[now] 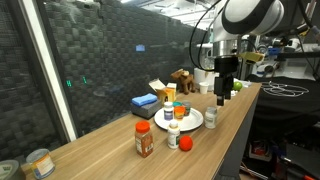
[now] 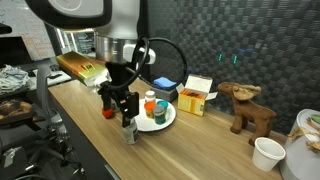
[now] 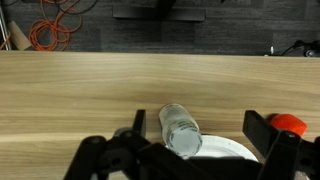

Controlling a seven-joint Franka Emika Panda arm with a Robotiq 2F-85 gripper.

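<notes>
My gripper point(image 1: 228, 95) hangs open over the counter, its fingertips pointing down and nothing held between them. Just below it, a small white bottle point(image 1: 211, 117) stands upright near the counter's front edge. In exterior view 2 the same can point(image 2: 130, 131) is under the gripper point(image 2: 120, 101). From the wrist, the bottle point(image 3: 180, 132) shows between the open fingers, nearer the left one, with a white plate point(image 3: 222, 147) behind it.
A white plate point(image 1: 163, 125) carries several small jars and cups. Beside it are a red ball point(image 1: 186, 143), a white-capped bottle point(image 1: 173, 135) and an orange-lidded jar point(image 1: 143, 139). A yellow box point(image 2: 195, 99), a brown toy animal point(image 2: 247, 105) and a white cup point(image 2: 267, 154) stand farther off.
</notes>
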